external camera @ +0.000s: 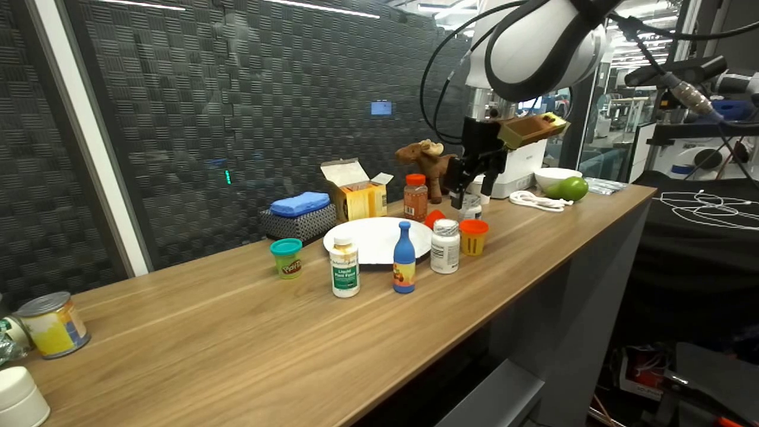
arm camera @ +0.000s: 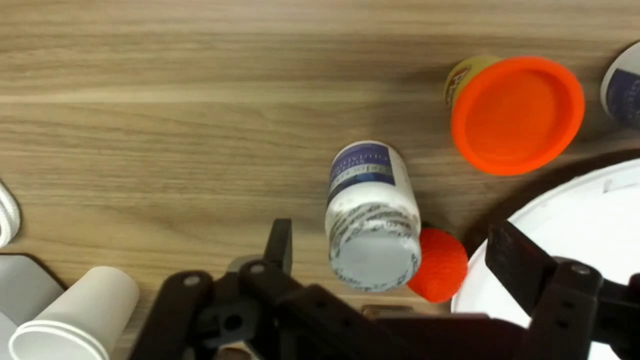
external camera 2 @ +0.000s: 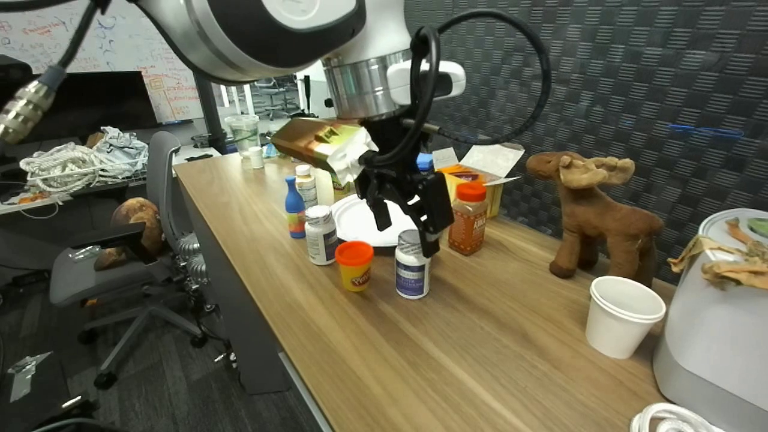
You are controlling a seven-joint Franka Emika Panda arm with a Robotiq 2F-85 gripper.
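A white bottle with a blue label (arm camera: 372,198) stands upright on the table, its cap in line with the gap between my fingers in the wrist view. My gripper is open above it, one finger (arm camera: 279,246) to the left of the cap and the other to the right. From the second exterior view, the gripper (external camera 2: 403,230) is tilted, with one finger overlapping the bottle's cap (external camera 2: 410,241); whether they touch I cannot tell. In the first exterior view the gripper (external camera: 471,192) partly covers this bottle (external camera: 470,207).
Close by are an orange-lidded tub (arm camera: 517,116), a red object (arm camera: 441,265) and a white plate (arm camera: 576,222). Another white bottle (external camera 2: 320,234), a spice jar (external camera 2: 468,218) and a toy moose (external camera 2: 597,209) stand around. Bare table lies toward the front right (external camera 2: 461,353).
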